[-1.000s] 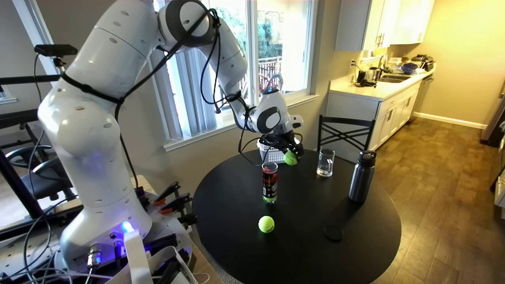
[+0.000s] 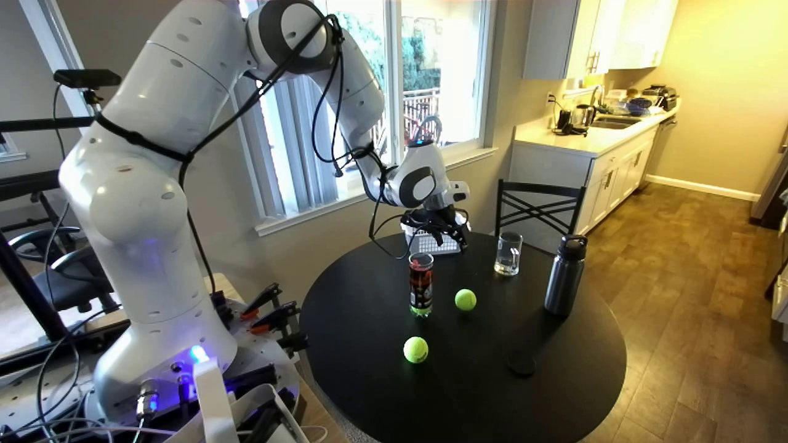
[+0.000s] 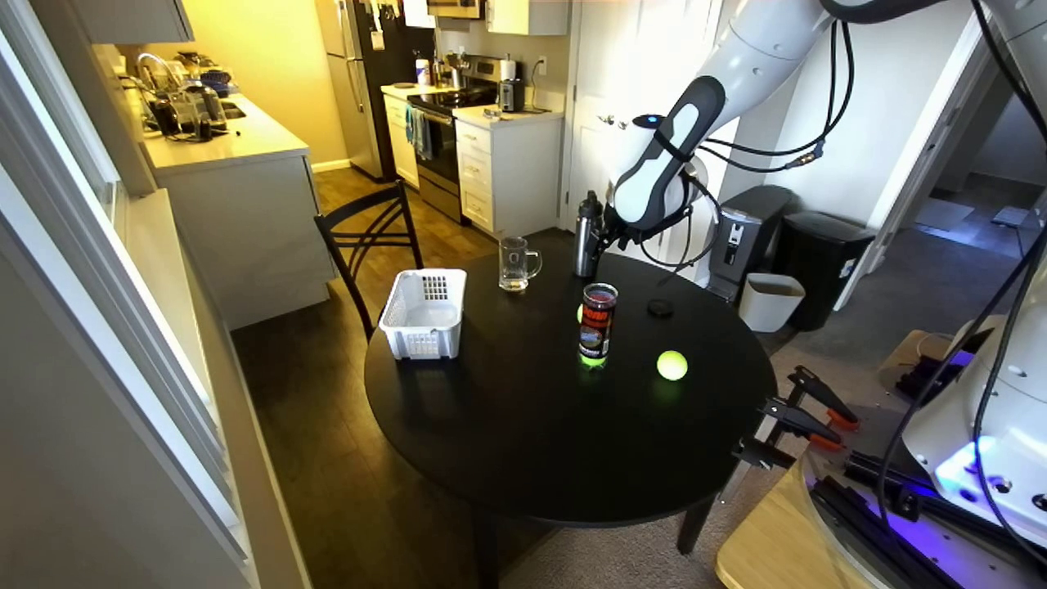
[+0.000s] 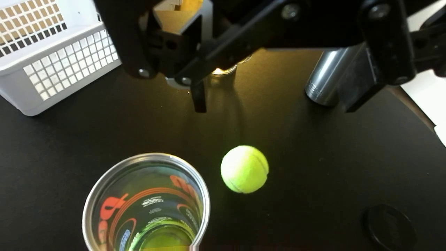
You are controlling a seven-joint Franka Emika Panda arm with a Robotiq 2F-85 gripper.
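Note:
My gripper is open above the table, its two fingers well apart with nothing between them. A tennis ball (image 4: 245,169) is on the black table below, just right of the clear tennis ball can (image 4: 146,200). That can (image 2: 421,284) stands upright with its top open, and something yellow-green shows at its bottom. Nearer the camera in exterior view 1 lies a second tennis ball (image 2: 415,350). From the other side, the can (image 3: 596,327) hides most of the first ball, while the second ball (image 3: 672,365) is in plain sight.
A white basket (image 3: 424,324) sits near the table's edge. A glass mug (image 2: 508,255) and a tall dark bottle (image 2: 566,277) stand upright on the table. A round black lid (image 2: 521,363) lies flat. The table's front part is clear in exterior view 2.
One second ago a tennis ball was at my gripper's fingers. Now that ball is down on the table to the right of the can, and the fingers are empty. The arm has barely moved.

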